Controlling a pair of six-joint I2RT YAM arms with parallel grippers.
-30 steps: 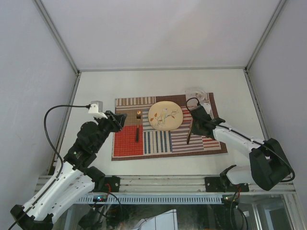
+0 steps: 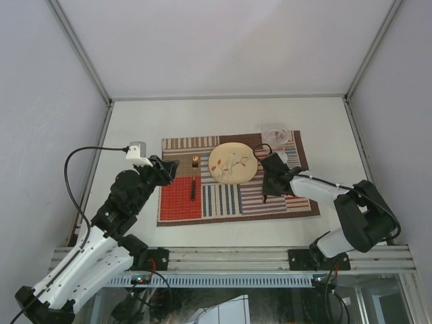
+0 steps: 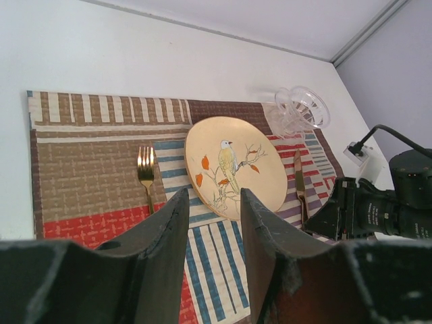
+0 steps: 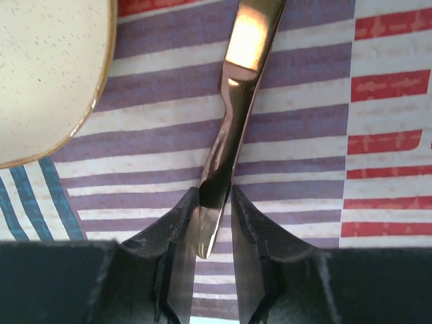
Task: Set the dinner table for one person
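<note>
A plate with a bird design (image 2: 232,163) lies mid-mat. To its left lies a fork; to its right a knife (image 4: 246,50), upper part best seen in the right wrist view. A clear glass (image 3: 302,108) is at the back right of the mat. My left gripper hangs over the left of the table, fingertips apart, nothing visible between them. My right gripper is down at the knife's lower end, its fingertips on or beside the metal; whether it grips it I cannot tell.
The striped placemat (image 2: 179,209) covers the middle of the white table (image 2: 135,121). Bare table surrounds it at left, back and right. Walls enclose the sides and back.
My right arm and gripper have shifted slightly left over the knife area. The left arm and the tableware look unchanged.
</note>
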